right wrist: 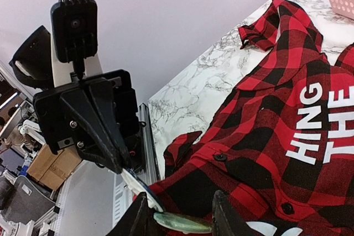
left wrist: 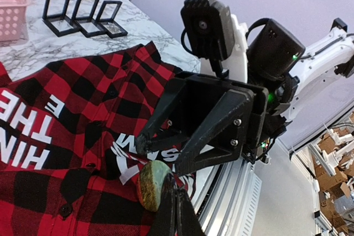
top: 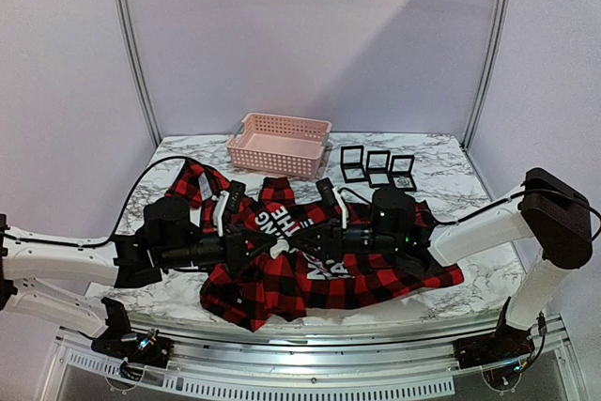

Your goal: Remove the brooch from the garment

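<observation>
The brooch (left wrist: pixel 150 187), round with a green and gold face, stands tilted over the red-and-black plaid garment (top: pixel 254 293). At its edge my left gripper is shut, with the rim seemingly pinched at the fingertips. From the other side my right gripper faces it with fingers open. In the right wrist view the brooch (right wrist: pixel 182 223) appears nearly edge-on between the tips of my right gripper, not clamped by them. Whether its pin is still in the cloth is hidden. From above, the brooch (top: pixel 280 248) is a pale spot between both grippers.
A pink basket (top: pixel 279 122) stands at the back of the marble table. Right of it are three small black open frames (top: pixel 377 161). The two grippers are very close together. Clear table (top: pixel 451 171) lies at the back right.
</observation>
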